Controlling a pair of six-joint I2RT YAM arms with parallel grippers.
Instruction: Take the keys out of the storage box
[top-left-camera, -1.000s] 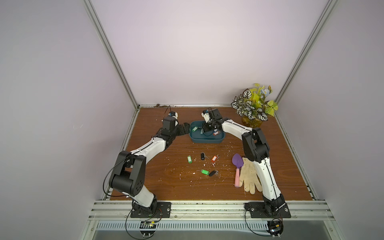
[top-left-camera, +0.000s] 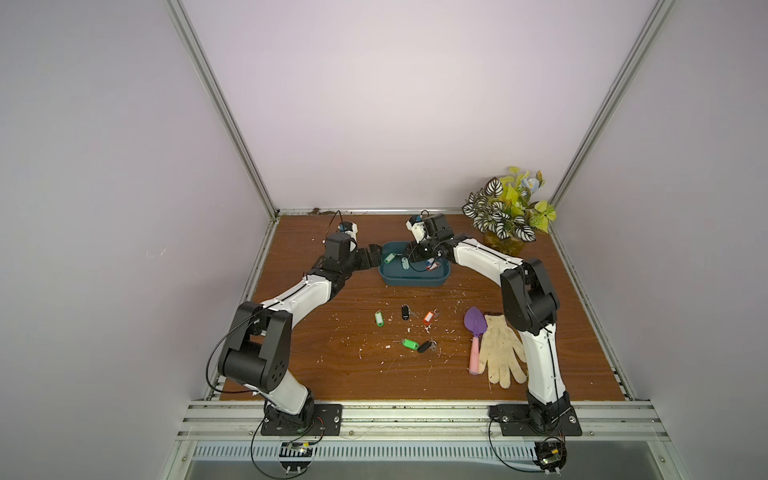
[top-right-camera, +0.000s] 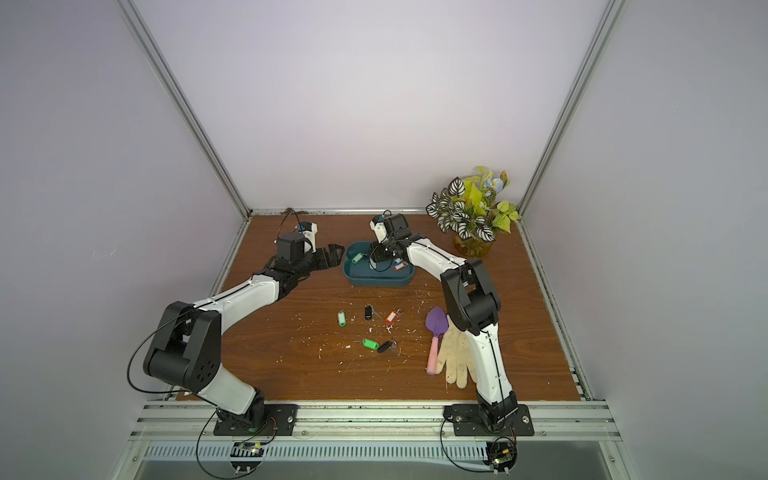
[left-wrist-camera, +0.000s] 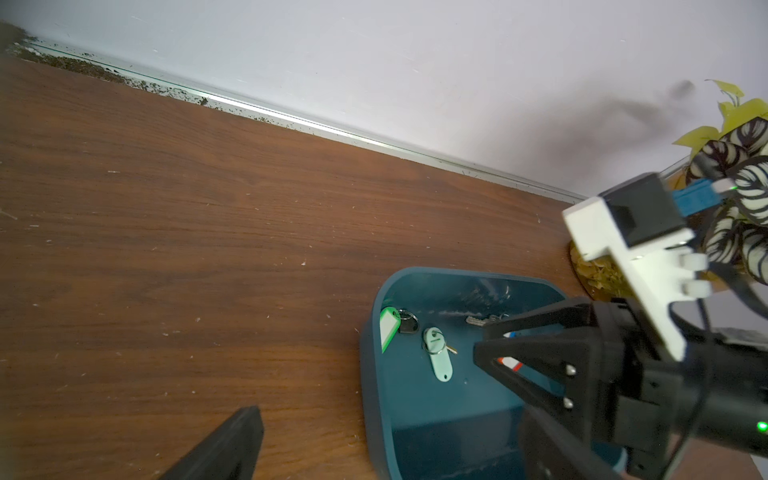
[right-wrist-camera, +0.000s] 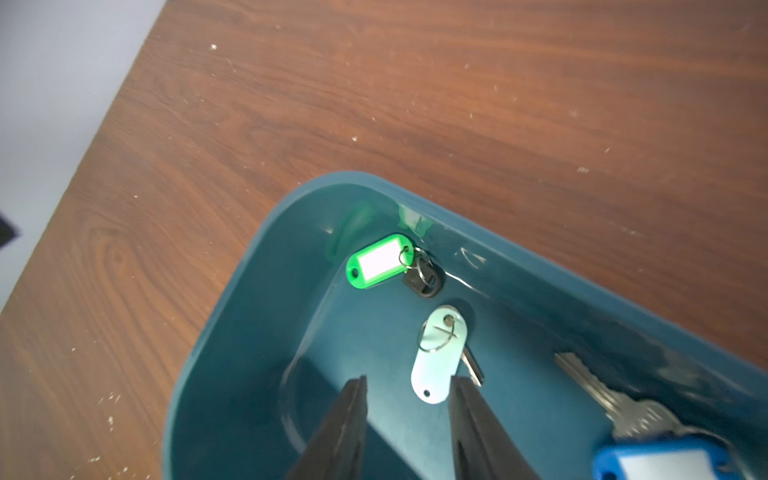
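The dark teal storage box (top-left-camera: 413, 280) stands at the back middle of the table. Inside it, the right wrist view shows a bright green tag with a dark key (right-wrist-camera: 381, 261), a pale mint tag with a key (right-wrist-camera: 437, 364) and a blue-edged tag (right-wrist-camera: 665, 464) beside a silver key (right-wrist-camera: 588, 380). A red-and-white tag (left-wrist-camera: 510, 362) partly shows in the left wrist view. My right gripper is over the box, partly open, its fingertips near the mint tag with nothing held. My left gripper (top-left-camera: 374, 256) stands open and empty beside the box's left wall.
On the table in front of the box lie several keys with tags, among them a green tag (top-left-camera: 410, 344), an orange tag (top-left-camera: 429, 317) and a black key (top-left-camera: 405, 312). A trowel (top-left-camera: 474, 321), glove (top-left-camera: 502, 352) and potted plant (top-left-camera: 504, 212) occupy the right side.
My right gripper has drawn back slightly to the right over the box. The left arm stays still, and the keys look unmoved.
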